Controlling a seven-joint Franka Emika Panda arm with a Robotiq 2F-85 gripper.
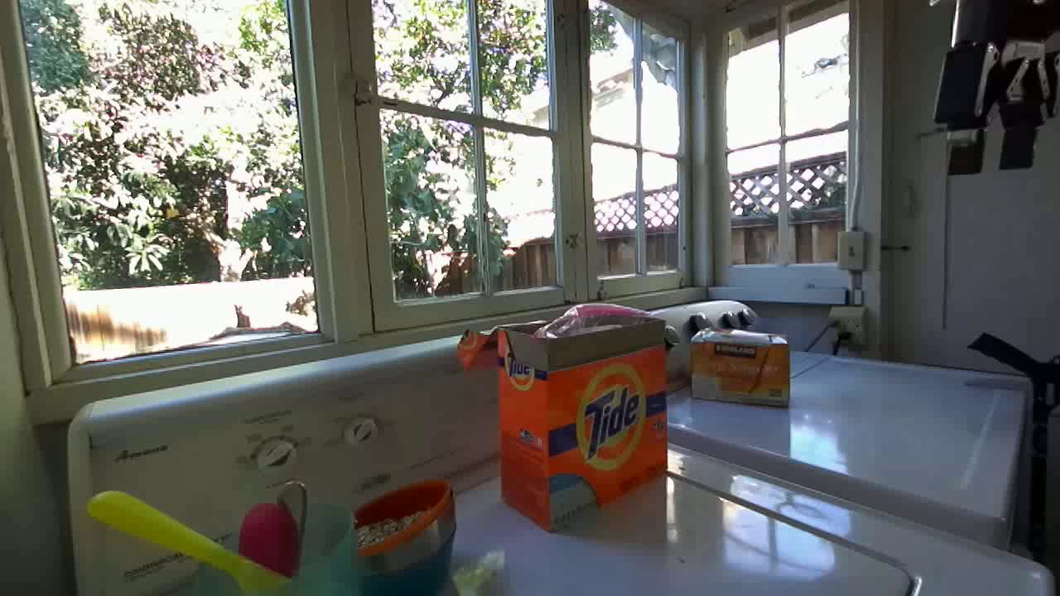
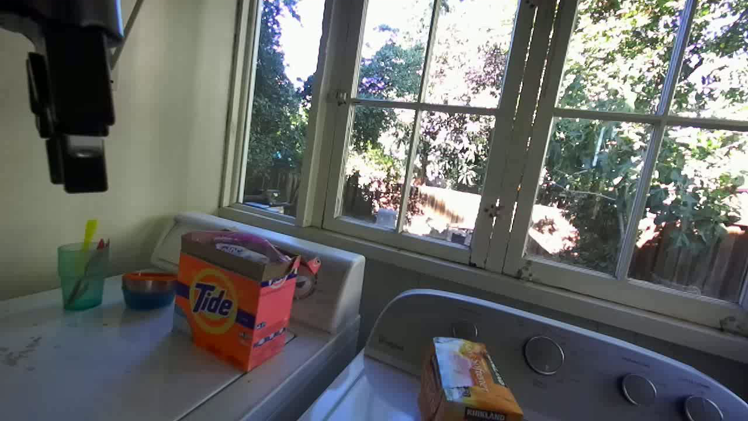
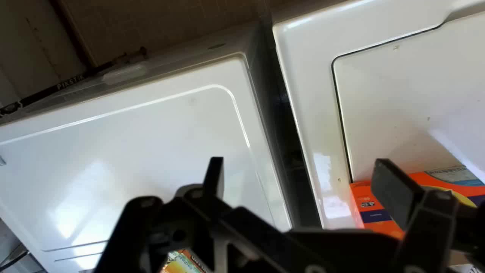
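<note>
My gripper is open in the wrist view, its two dark fingers wide apart with nothing between them. It hangs high above the machines; exterior view 1 shows it at the upper right, exterior view 2 at the upper left. Below stands an orange Tide box, upright with its top open and pink plastic showing inside. A smaller yellow-orange Kirkland box rests on the other machine. Beside the Tide box are a blue bowl with an orange rim and a green cup holding a yellow-handled utensil.
The two white machines stand side by side, a dark gap between them. Control panels and windows line the back. Much of the left machine's lid in the wrist view is bare. A black stick lies along its front edge.
</note>
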